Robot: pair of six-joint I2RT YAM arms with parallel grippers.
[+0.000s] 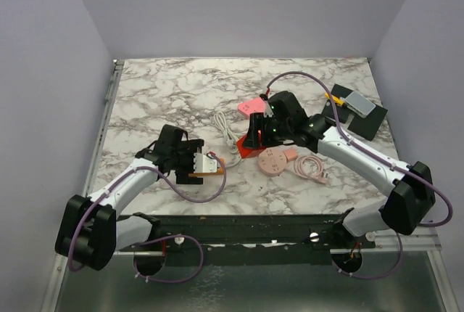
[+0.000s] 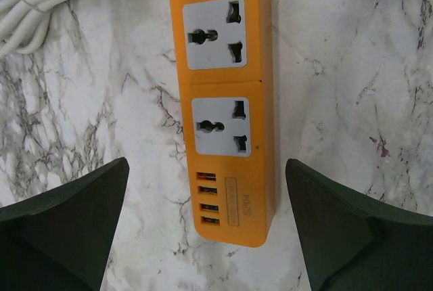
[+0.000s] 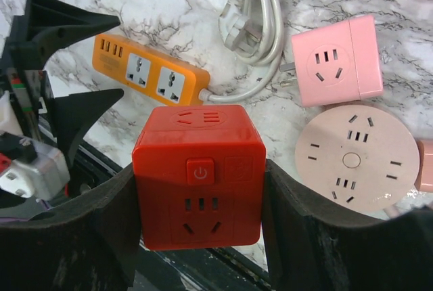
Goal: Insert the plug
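My right gripper point(image 1: 250, 146) is shut on a red cube-shaped plug adapter point(image 3: 197, 196), held above the table; its socket face and power button face the right wrist view. An orange power strip point(image 2: 226, 112) lies flat on the marble, showing two grey socket faces and a column of USB ports. Over that strip my left gripper stands open, one finger point(image 2: 84, 213) to either side in the left wrist view, with nothing held. Any prongs on the red adapter are hidden.
A pink cube adapter point(image 3: 338, 61) and a round pinkish socket disc point(image 3: 358, 159) lie beside the red adapter. Bundled white cable point(image 1: 223, 127) runs behind the strip. A black pad point(image 1: 355, 112) sits far right. The back left of the table is clear.
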